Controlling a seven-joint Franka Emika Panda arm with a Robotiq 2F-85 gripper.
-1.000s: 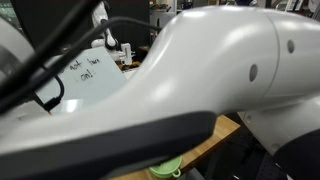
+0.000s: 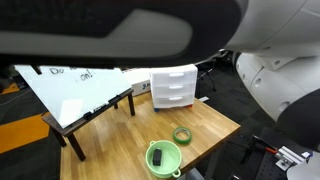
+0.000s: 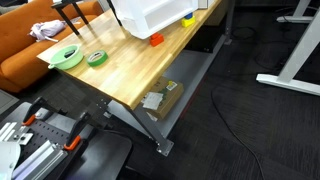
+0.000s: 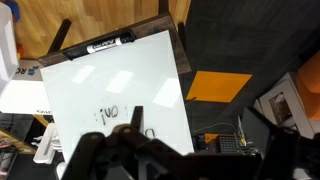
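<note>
In the wrist view my gripper stands open, its dark fingers apart at the lower edge. A whiteboard with black writing lies beneath it in that view, and a marker rests along its edge. Exterior view 1 shows the whiteboard leaning on a dark stand at the left. A light green bowl holds a small black object. Beside it on the table is a green tape roll. My gripper is out of sight in exterior view 1, where the arm crosses the top.
A white drawer unit stands at the back of the wooden table. Near it in exterior view 2 lie a red-orange object and a yellow block. The table's middle has bare room.
A second ago the arm covered most of exterior view 1. It has since risen towards the top, uncovering the table.
</note>
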